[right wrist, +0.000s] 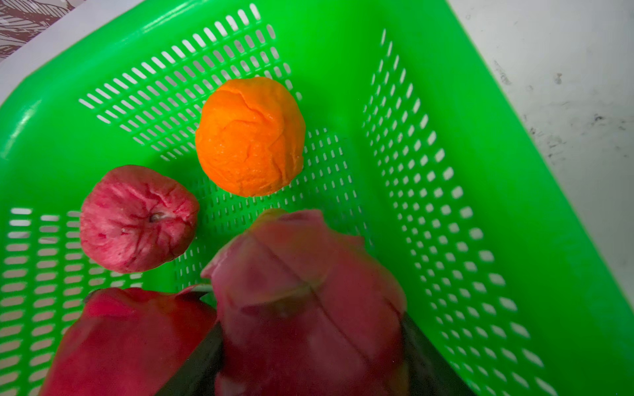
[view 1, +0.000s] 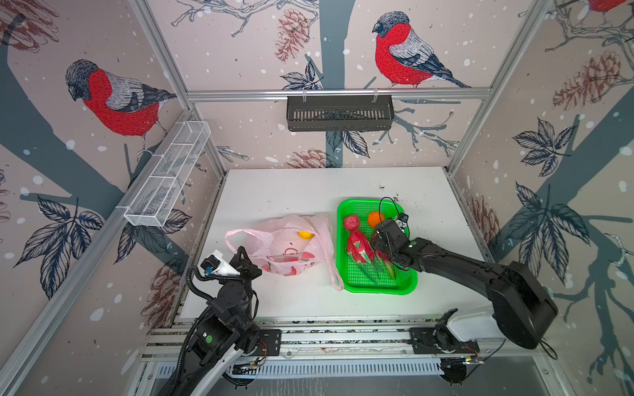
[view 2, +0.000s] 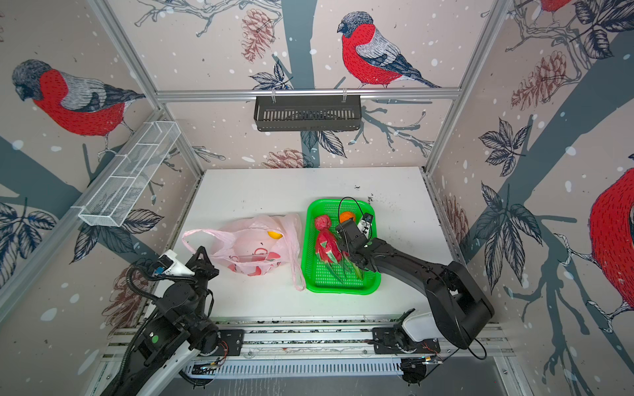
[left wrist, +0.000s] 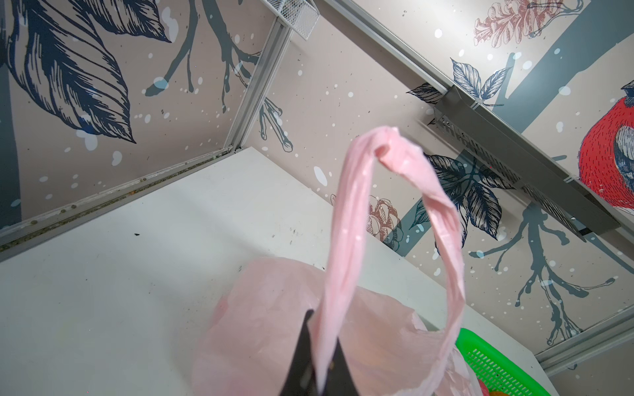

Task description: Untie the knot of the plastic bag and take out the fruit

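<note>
My left gripper [view 1: 243,252] is shut on a handle of the pink plastic bag [view 1: 285,245]; in the left wrist view the handle [left wrist: 343,231] loops up from between the fingertips. The bag lies open, with a yellow fruit [view 1: 305,235] showing inside. Low in the green basket [view 1: 409,282], my right gripper straddles a dragon fruit [right wrist: 297,283], one finger on either side. Whether the fingers press on it cannot be told. An orange [right wrist: 251,137], a wrinkled reddish fruit [right wrist: 138,219] and another dragon fruit [right wrist: 128,349] also sit in the basket.
The white tabletop [view 1: 290,188] is bare behind the bag and basket. A white wire rack [view 1: 168,175] hangs at the left wall, and a dark shelf [view 1: 340,113] at the back. The bag's other strap [view 1: 336,277] reaches the basket's left rim.
</note>
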